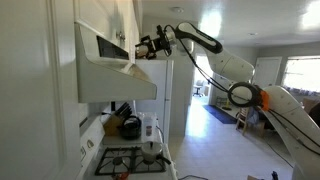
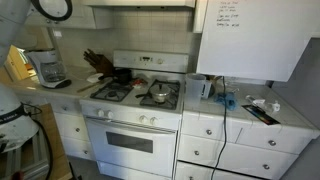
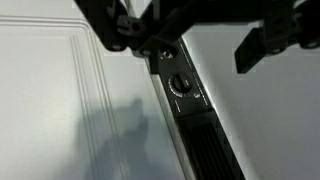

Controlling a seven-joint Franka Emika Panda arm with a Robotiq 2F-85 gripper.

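Observation:
My gripper is high up beside the white wall cabinets, level with the hood's upper part, in exterior view 1. In the wrist view the gripper is open, its dark fingers well apart and nothing held between them. Beyond the fingers runs a black strip with a round knob and a slatted vent. To its left lies a white panelled door with a shadow across it; on the right is a plain grey surface. Exterior view 2 shows only part of the arm, not the gripper.
Below the white hood is the stove. A lidded pot stands on the stove, and a pitcher on the counter to its right. A large white panel with handwriting covers the upper right. Floor space is clear.

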